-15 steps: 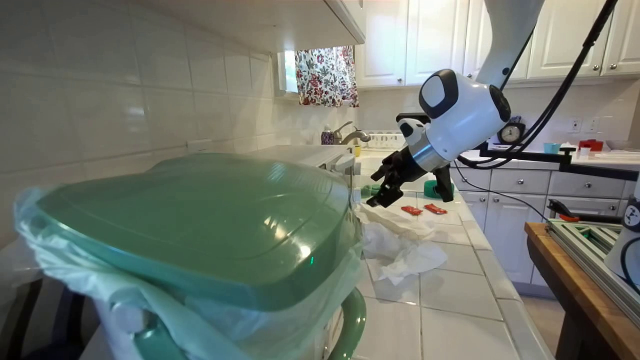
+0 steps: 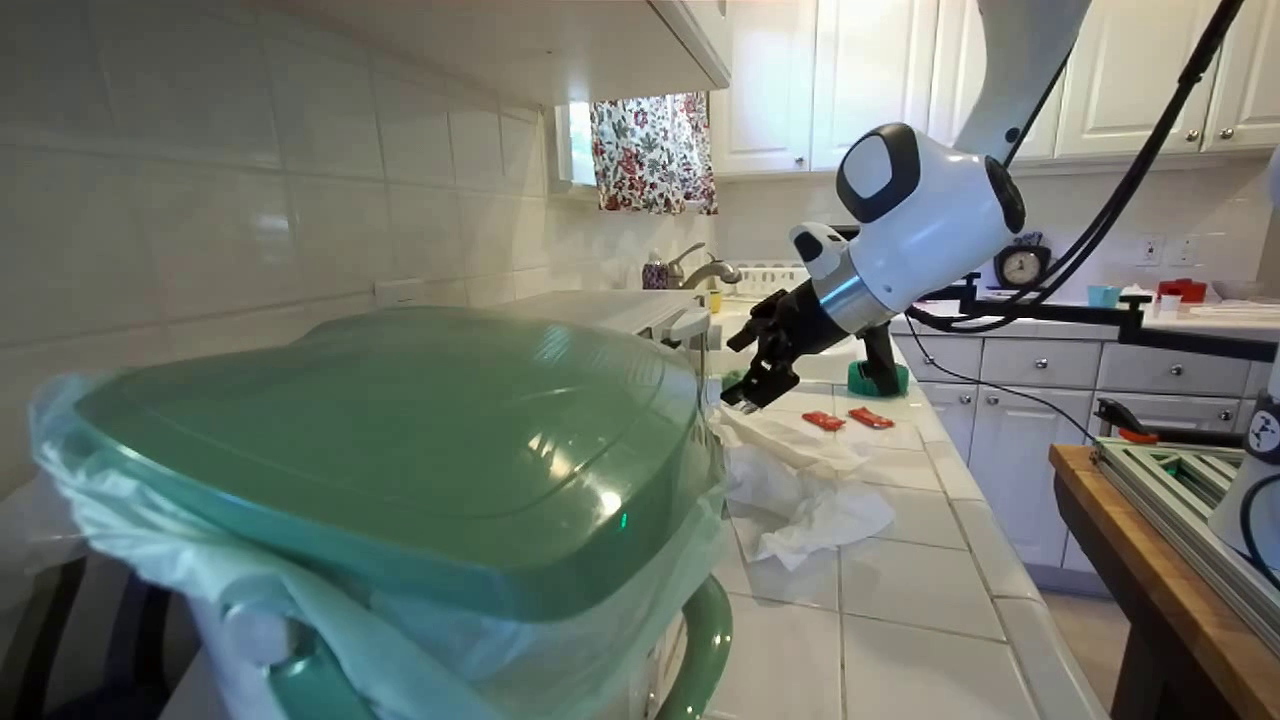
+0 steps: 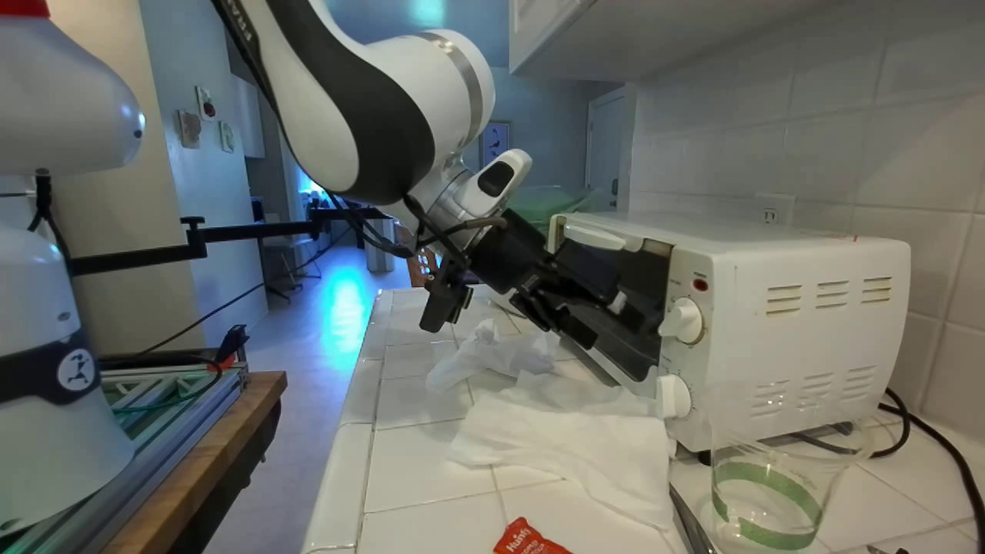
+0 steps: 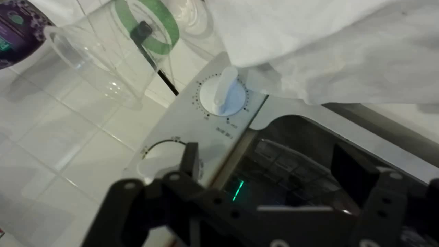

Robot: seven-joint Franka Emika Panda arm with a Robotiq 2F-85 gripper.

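Note:
A white toaster oven (image 3: 794, 268) stands against the tiled wall, its dark front facing my arm. My gripper (image 3: 572, 300) is at that front, tilted down, fingers spread apart. From the wrist view, the gripper has nothing visible between its fingers; the dark oven glass (image 4: 284, 164) lies beyond them. One finger (image 4: 190, 158) overlaps a white control knob (image 4: 162, 158), while another knob (image 4: 222, 94) is in plain sight. Whether a finger touches the oven, and how the oven door stands, I cannot tell. Exterior view 1 shows the gripper (image 2: 744, 368) beyond the green bin lid.
Crumpled white paper (image 3: 563, 434) lies on the counter below the gripper. A clear pitcher (image 3: 762, 494) with a green band stands beside the oven. Red packets (image 2: 870, 418) lie farther along. The green-lidded bin (image 2: 408, 444) fills the near left. Counter tiles (image 2: 924, 600) nearer the edge are bare.
My gripper has shifted slightly left in exterior view 1, closer to the oven, and its wrist has turned a little. The paper, packets and bin have stayed put.

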